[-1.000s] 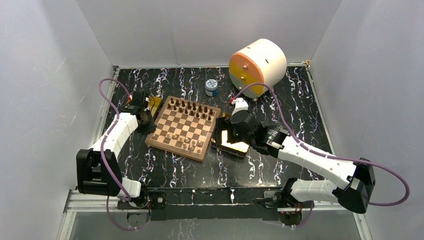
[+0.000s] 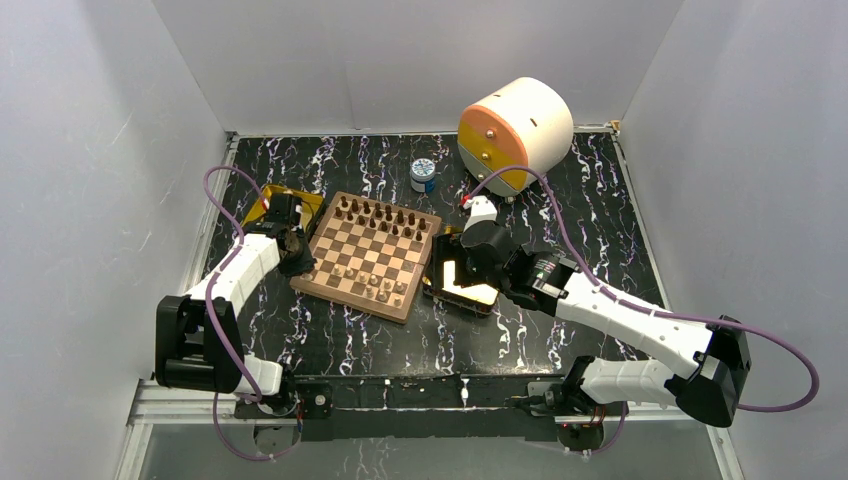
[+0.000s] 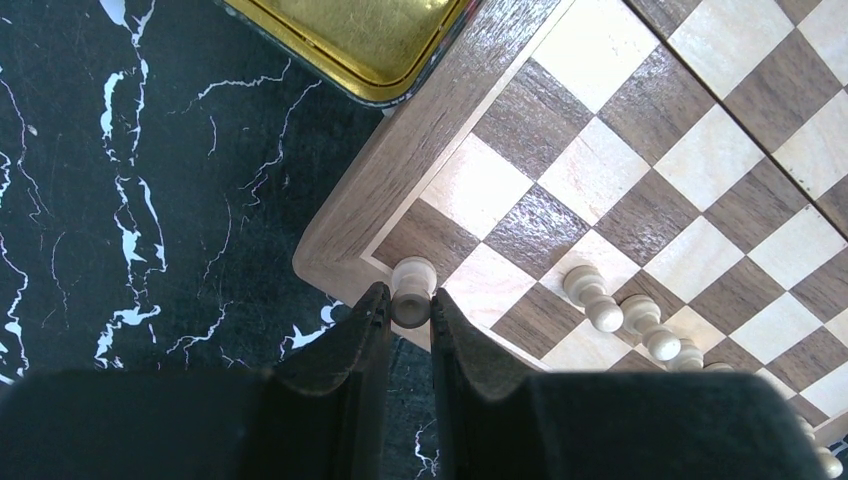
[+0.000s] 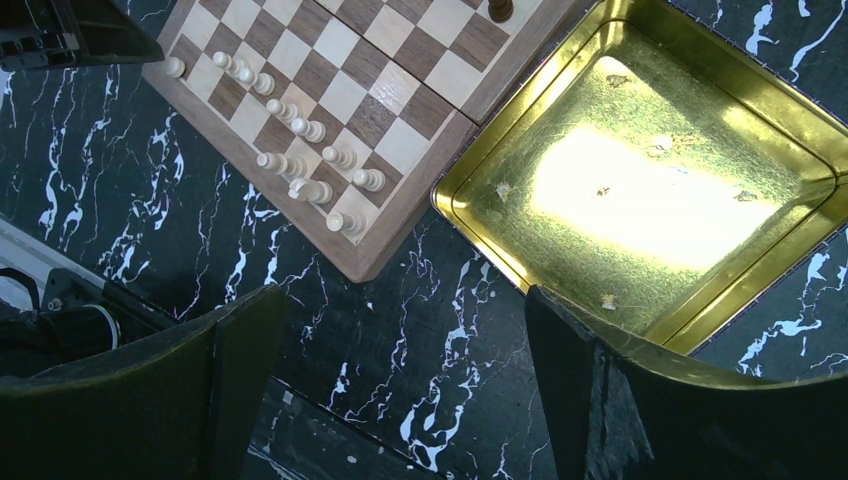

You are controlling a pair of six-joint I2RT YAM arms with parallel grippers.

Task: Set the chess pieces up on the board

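The wooden chessboard [image 2: 365, 250] has dark pieces lined up at its far side and white pieces at its near side. In the left wrist view my left gripper has its fingertips at a white piece [image 3: 412, 272] on the board's corner square, one either side of it; whether they grip it I cannot tell. More white pieces [image 3: 590, 290] stand along that edge. My right gripper is open above the marble table beside the board's corner and an empty gold tray [image 4: 650, 180], nothing between its fingers.
Another gold tray [image 3: 355, 70] lies beside the board on the left, partly under my left arm. A blue jar [image 2: 422, 176] and a large cream cylinder [image 2: 520, 135] stand at the back. The table's front is mostly clear.
My left gripper has moved slightly down and toward the near-left corner of the board. The right arm and the board have not visibly moved.
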